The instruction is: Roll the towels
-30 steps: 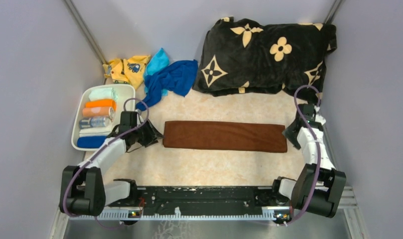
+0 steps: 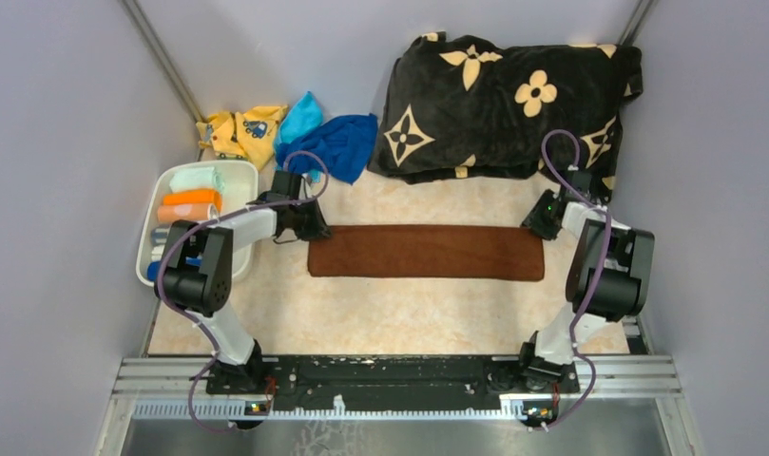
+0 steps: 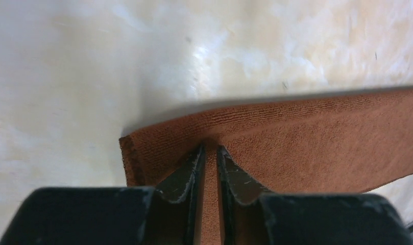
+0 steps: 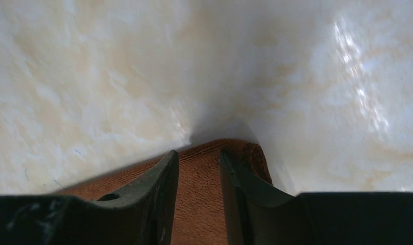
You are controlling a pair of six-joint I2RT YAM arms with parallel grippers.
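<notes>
A brown towel (image 2: 426, 253) lies folded in a long flat strip across the middle of the table. At its far left corner my left gripper (image 2: 320, 231) is shut on the towel; in the left wrist view the cloth (image 3: 275, 148) dips between the close-set fingertips (image 3: 222, 153). The far right corner has my right gripper (image 2: 534, 226) over it. In the right wrist view its fingers (image 4: 166, 176) stand apart, open, with the towel's edge (image 4: 201, 153) running between and under them. Whether the right fingertips touch the cloth, I cannot tell.
A white bin (image 2: 240, 180) with several rolled towels stands at the left, partly behind my left arm. Yellow (image 2: 259, 131) and blue cloths (image 2: 337, 147) lie behind it. A large black patterned blanket (image 2: 509, 109) fills the back right. Bare table (image 2: 418, 318) lies in front of the towel.
From beside the towel's ends, both grippers have come in over its far corners. The left gripper has shut on its corner.
</notes>
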